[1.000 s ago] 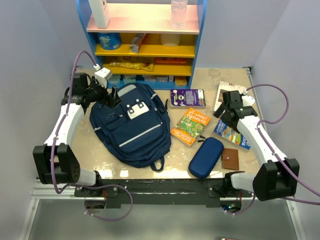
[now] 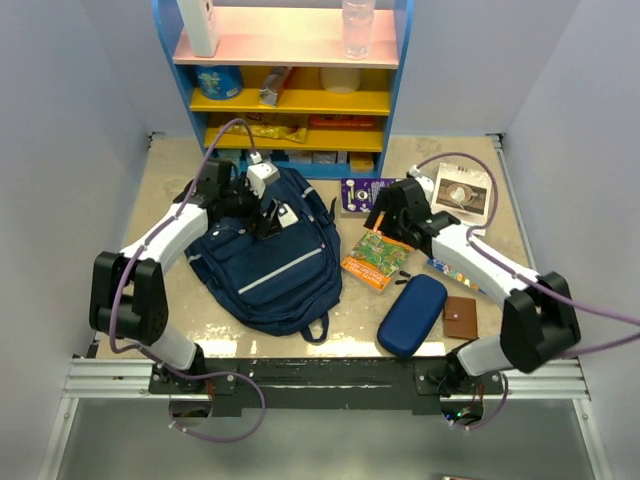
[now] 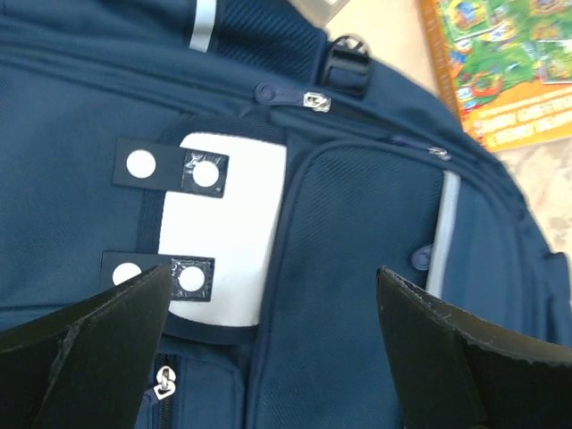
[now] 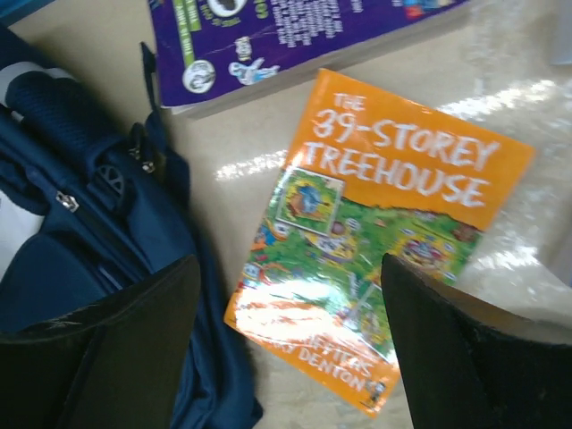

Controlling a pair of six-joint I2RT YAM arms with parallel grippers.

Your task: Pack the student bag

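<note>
The navy backpack lies flat on the left of the table, its front and white patch facing up. Over its upper part hovers my left gripper, open and empty; zips and snap straps show beneath it in the left wrist view. My right gripper is above the far end of the orange and green Treehouse book, its fingers apart with nothing between them. That book lies flat beside the bag. A purple book, a blue case and a brown wallet also rest on the table.
A shelf unit with a bottle, a can and snacks stands at the back. A cream-covered book lies at the far right; another blue book is partly under the right arm. Walls close both sides.
My right arm has swung left from the books at the right to the Treehouse book. My left gripper has moved right and nearer over the backpack. The objects stay put.
</note>
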